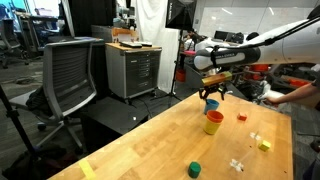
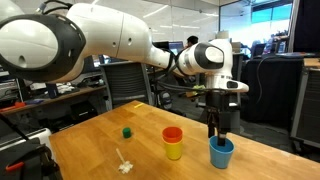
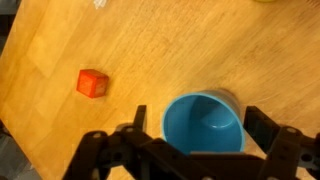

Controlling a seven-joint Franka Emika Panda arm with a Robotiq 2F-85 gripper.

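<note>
A blue cup (image 2: pixel 222 158) stands upright on the wooden table, and its open mouth shows in the wrist view, where the cup (image 3: pixel 203 122) looks empty. Right over it is my gripper (image 2: pixel 216 131), pointing down with its fingers low at the cup's rim. In the wrist view the gripper is open, one finger on each side of the cup's mouth. Whether either finger touches the cup I cannot tell. In exterior view 1 the gripper partly covers the blue cup (image 1: pixel 211 104).
Close to the blue cup stands a yellow cup (image 2: pixel 174 149) with a red inside. A red block (image 3: pixel 92 83), a yellow block (image 1: pixel 265 145), a green piece (image 1: pixel 194 170) and a small white piece (image 1: pixel 236 165) lie apart on the table. The table's left part is clear.
</note>
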